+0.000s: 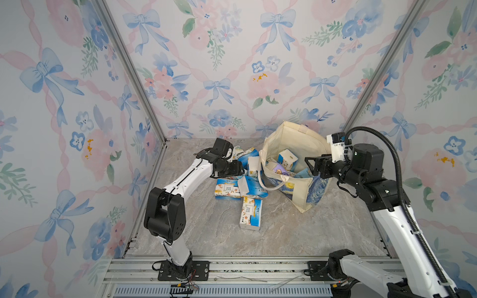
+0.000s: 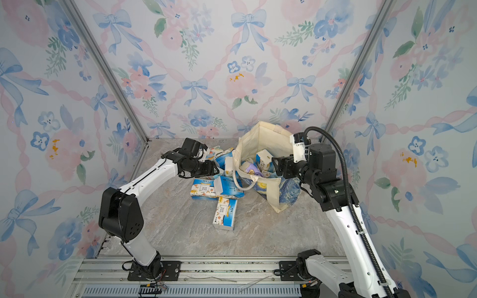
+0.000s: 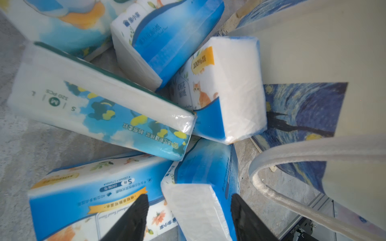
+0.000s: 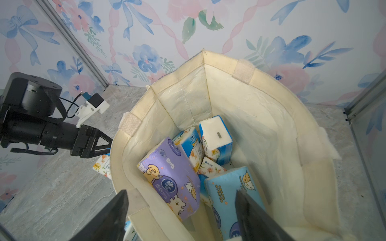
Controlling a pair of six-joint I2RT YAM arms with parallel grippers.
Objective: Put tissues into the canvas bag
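Observation:
The cream canvas bag (image 1: 318, 141) stands with its mouth open, several tissue packs inside, among them a purple pack (image 4: 172, 176) and a light blue pack (image 4: 233, 192). Left of it lies a pile of packs: a blue-and-white pack (image 3: 100, 106), a cat-print pack (image 3: 241, 88) and a white-ended pack (image 3: 201, 200). My left gripper hangs over this pile, fingers apart, nothing between them. At the bag's right rim my right gripper is open, its fingers parted above the bag's front side with nothing seen gripped.
A single pack (image 1: 251, 213) lies in front of the pile. One bag handle (image 3: 273, 192) loops down beside the pile, near my left gripper. Bare table (image 1: 198, 228) lies toward the front.

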